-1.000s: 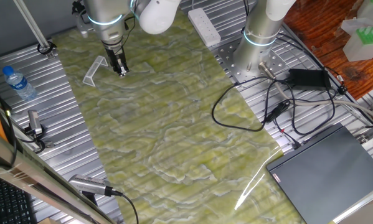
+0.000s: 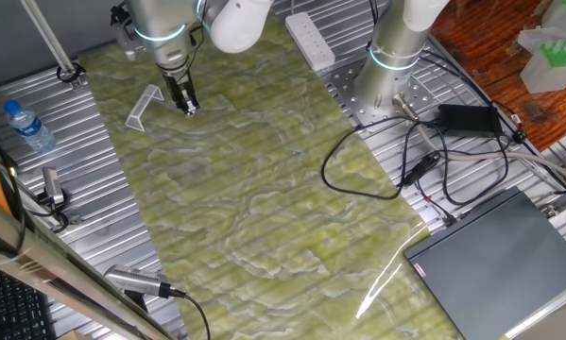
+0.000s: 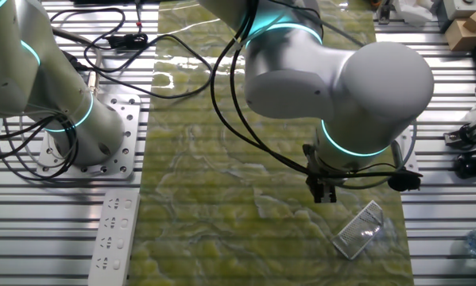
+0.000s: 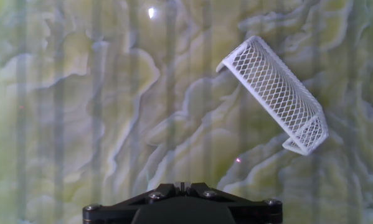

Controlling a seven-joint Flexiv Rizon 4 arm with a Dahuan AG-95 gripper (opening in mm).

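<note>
A small white mesh frame, shaped like a toy goal (image 4: 276, 93), rests on the green marbled mat (image 4: 111, 124) at the upper right of the wrist view. In exterior view 1 the same white goal (image 2: 142, 107) is near the mat's far left edge. My gripper is shut, its fingertips together and nothing seen between them. It hangs over the mat beside the goal, apart from it; in exterior view 2 the gripper (image 3: 323, 193) is left of the goal (image 3: 358, 230).
A water bottle (image 2: 29, 127) stands off the mat on the slatted metal table. A power strip (image 2: 310, 41), the robot's base plate (image 2: 366, 96), looped black cables (image 2: 353, 192) and a dark laptop (image 2: 509, 269) lie along the right side. The mat's middle is clear.
The gripper has shifted very slightly in exterior view 1, toward the right. The white goal stays in place.
</note>
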